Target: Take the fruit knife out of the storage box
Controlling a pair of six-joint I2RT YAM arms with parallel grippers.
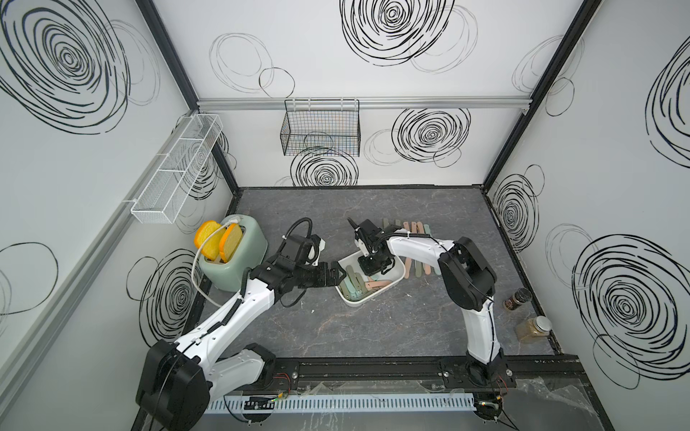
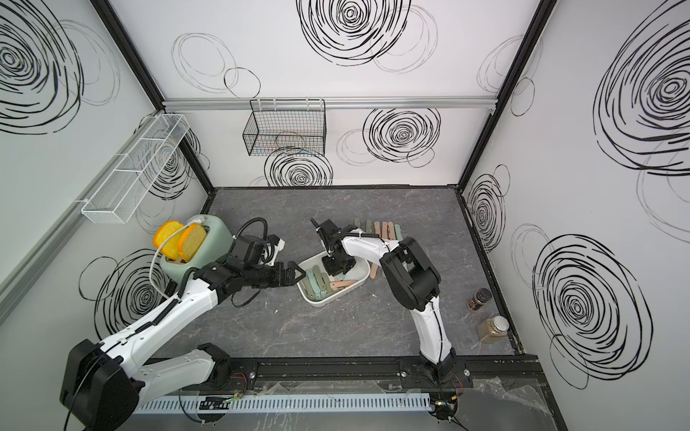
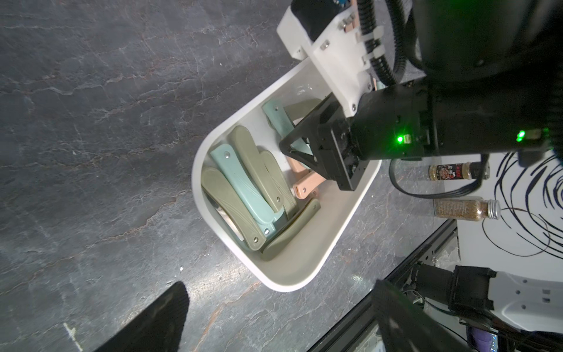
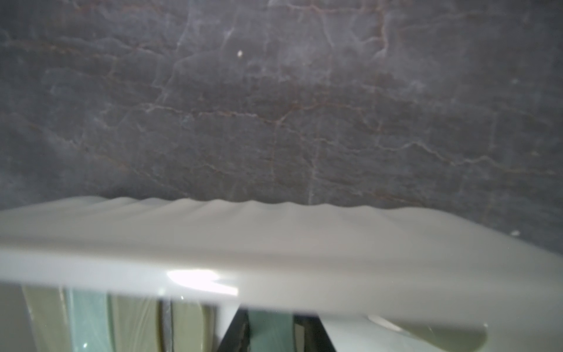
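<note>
The white storage box [image 3: 205,138] on the table holds several folded fruit knives with green, teal and pink handles. My right gripper is down inside it, one finger on each side of a teal knife [image 4: 271,325]. Only the fingers' tips show at the bottom of the right wrist view, so whether they press on the handle is unclear. The left wrist view shows part of a teal handle [image 3: 277,117] beside the right gripper. My left gripper is open above the table by the box's left side, nothing between its fingers.
More knives lie in a row on the table behind the right arm, such as a pink one [image 1: 408,267]. A green toaster [image 1: 251,251] with yellow slices stands at left. Two spice jars, including one pale-capped [image 1: 533,329], stand at right. The front middle is clear.
</note>
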